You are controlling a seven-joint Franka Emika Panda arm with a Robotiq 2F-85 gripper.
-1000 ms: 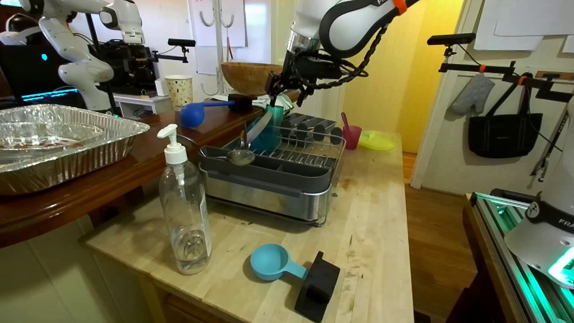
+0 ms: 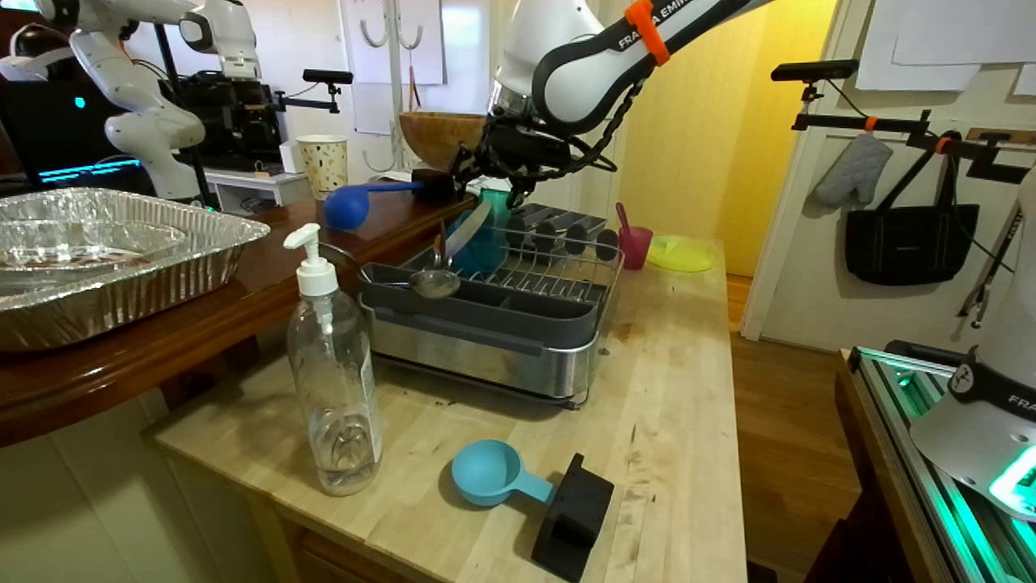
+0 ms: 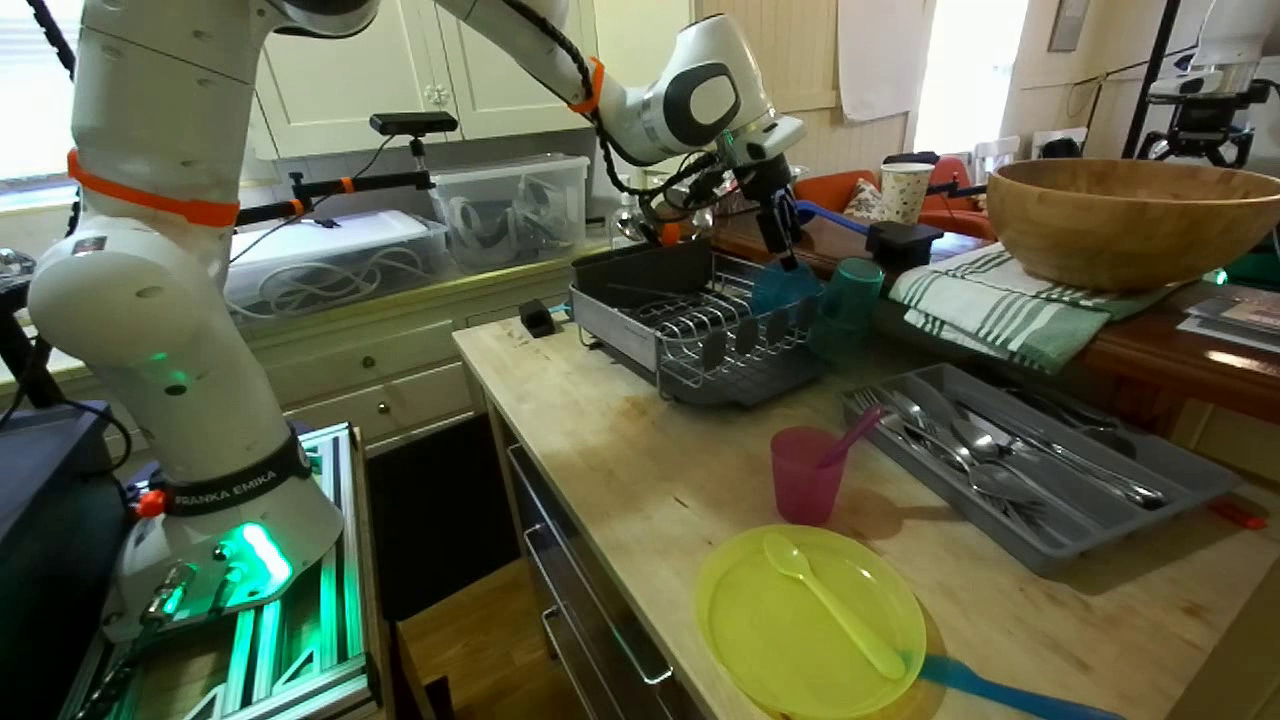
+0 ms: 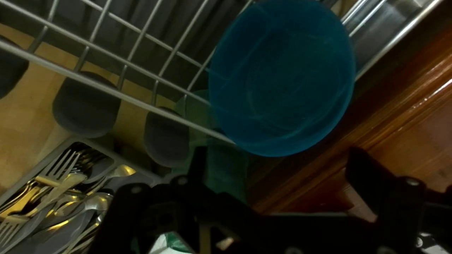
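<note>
My gripper is open, its two dark fingers spread wide with nothing between them. It hangs above the back of the dish rack [image 2: 466, 325], close to a blue bowl or cup [image 4: 284, 80] standing in the rack. In the wrist view this blue vessel lies just beyond the fingertips, its round opening facing the camera. A green translucent cup [image 3: 849, 300] stands beside the rack, partly behind my fingers in the wrist view. Whether a finger touches the blue vessel cannot be told.
A cutlery tray [image 3: 1044, 546] full of silverware, a pink cup [image 3: 806, 480] and a yellow plate [image 3: 732, 636] occupy the counter. The wooden ledge [image 4: 406, 114] borders the rack. A pump bottle [image 2: 335, 389] and a blue scoop [image 2: 488, 473] stand on the rack's other side.
My arm and gripper have shifted left in exterior view 1, toward the wooden ledge, over the blue vessel. The rack and the other objects have stayed where they were.
</note>
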